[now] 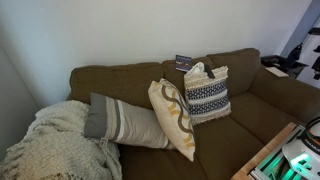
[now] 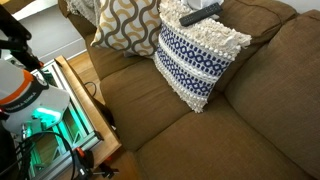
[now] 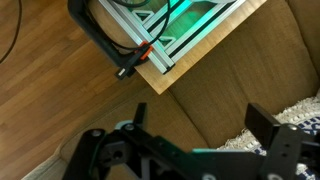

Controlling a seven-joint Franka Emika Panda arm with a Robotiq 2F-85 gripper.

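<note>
In the wrist view my gripper stands open, its two dark fingers wide apart with nothing between them. Below it are the brown sofa seat and the edge of the wooden base board (image 3: 175, 75). A blue-and-white patterned pillow (image 2: 190, 60) with a fringed edge leans on the sofa back. On top of that pillow lies a dark remote-like object (image 2: 202, 13), with something white (image 1: 197, 70) beside it. A small dark box or book (image 1: 183, 62) rests on the sofa's backrest. In both exterior views the gripper's fingers cannot be made out.
A cream pillow with curved lines (image 1: 172, 118) and a grey striped pillow (image 1: 128, 122) lean on the brown sofa (image 2: 220, 140). A bunched white blanket (image 1: 62, 145) covers its far end. Cables cross the robot's base frame. The seat before the blue pillow is clear.
</note>
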